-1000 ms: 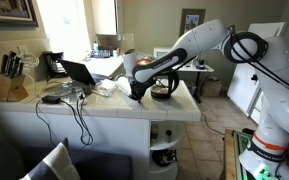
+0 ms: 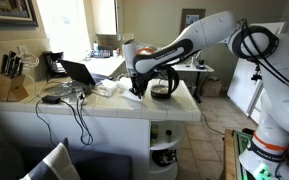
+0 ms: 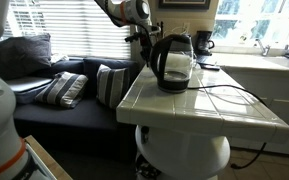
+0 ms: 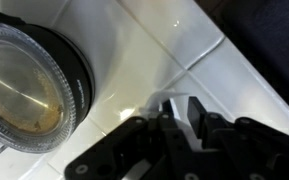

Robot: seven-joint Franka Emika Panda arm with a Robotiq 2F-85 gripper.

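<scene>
My gripper point(image 2: 139, 94) points down over the white tiled counter point(image 2: 182, 106), near its front edge. In the wrist view its dark fingertips point(image 4: 167, 104) stand low in the frame, above the tiles. A pale patch shows between and behind them; whether it is an object or bare tile is unclear, and so is how wide the fingers stand. Beside the gripper is a glass kettle point(image 4: 26, 92) with a black rim and brown residue at its bottom. Exterior view 2 shows the kettle point(image 3: 174, 65) upright on the counter, partly in front of the arm.
A crumpled white item point(image 2: 107, 88) lies left of the gripper. Farther left are an open black laptop point(image 2: 79, 73), loose cables and a knife block point(image 2: 12, 85). A dark sofa point(image 3: 79, 115) stands below the counter. A black cord runs across the tiles right of the kettle in exterior view 2.
The arm's end has shifted only slightly over the same spot of the counter. The other things look unmoved.
</scene>
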